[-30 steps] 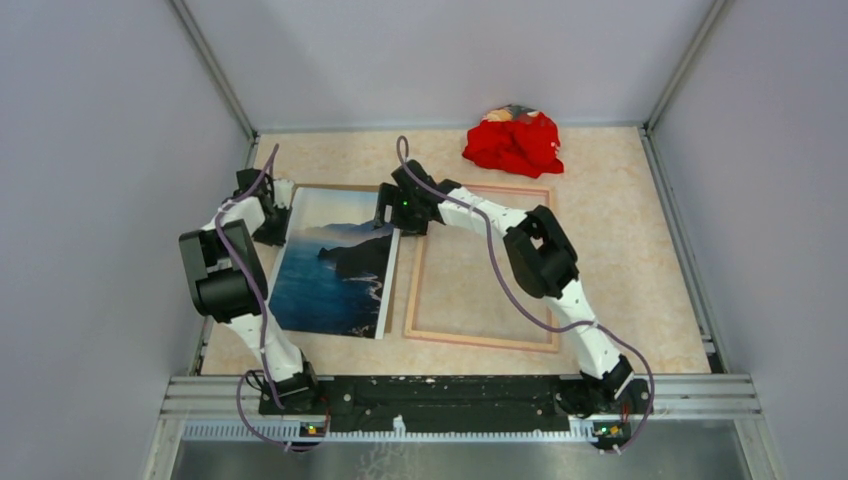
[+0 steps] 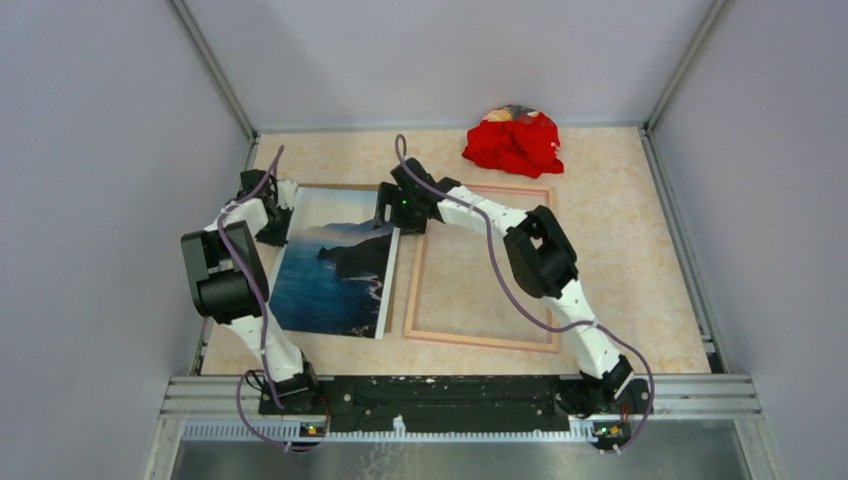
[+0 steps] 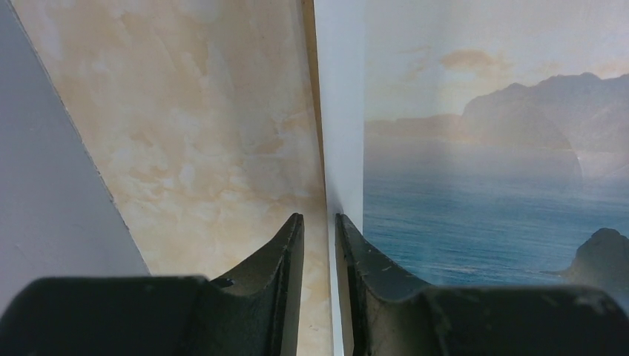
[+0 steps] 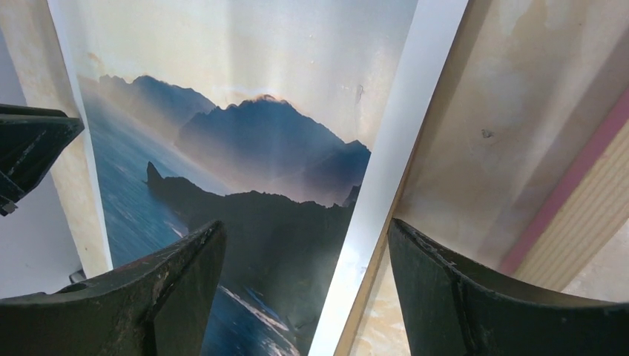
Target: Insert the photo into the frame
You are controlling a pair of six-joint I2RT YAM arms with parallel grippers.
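The photo, a sea and mountain picture with white side borders, lies flat on a thin wooden-edged backing at the table's left. At its upper left edge, my left gripper is part open. One finger is outside the white border, the other over it. My right gripper stands wider open at the photo's right border, one finger over the picture and the other just outside the edge. Neither gripper visibly clamps anything. The empty wooden frame lies to the right, partly covered by the right arm.
A crumpled red cloth rests at the back of the table. The right side of the table is otherwise bare. A narrow gap separates the photo from the frame, whose layered edge shows in the right wrist view.
My left gripper has shifted very slightly right, toward the photo's edge. The right arm is nearly still, with only its cable shifting a little. Photo and frame look unmoved.
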